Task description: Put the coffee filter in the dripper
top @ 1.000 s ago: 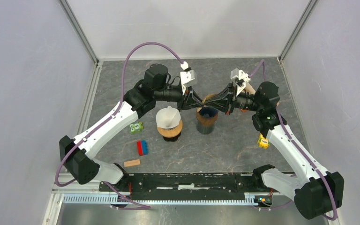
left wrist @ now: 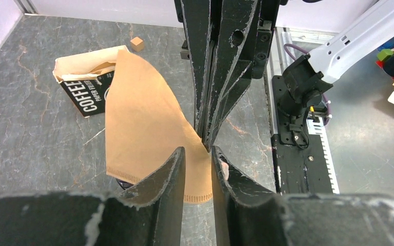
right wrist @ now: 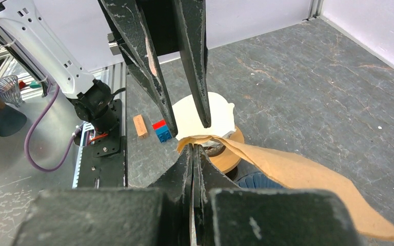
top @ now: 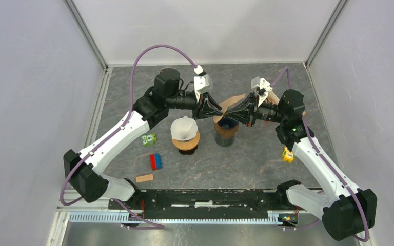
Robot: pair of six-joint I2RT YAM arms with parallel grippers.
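The tan paper coffee filter (left wrist: 143,123) hangs by its edge from my right gripper, whose fingers are shut on it. In the right wrist view, the filter (right wrist: 292,171) stretches off to the right from the fingertips. My left gripper stands part open beside that edge, its two fingertips apart. In the left wrist view, filter paper shows behind the gap of the left gripper. Below the filter, a dark blue ribbed dripper (right wrist: 259,181) is partly covered; from above, its dark inside (top: 228,123) shows with a brown band around it.
Left of the dripper stands a white cone-shaped piece (top: 184,128) on a wooden collar (top: 186,144). An open coffee filter box (left wrist: 87,92) lies behind. Toy bricks (top: 156,161), a green toy (top: 149,139) and a yellow toy (top: 288,155) lie farther out. The front middle is clear.
The left gripper has moved slightly left and its fingers have parted. More of the filter now shows spread toward the back beside the right gripper. The right arm has hardly moved.
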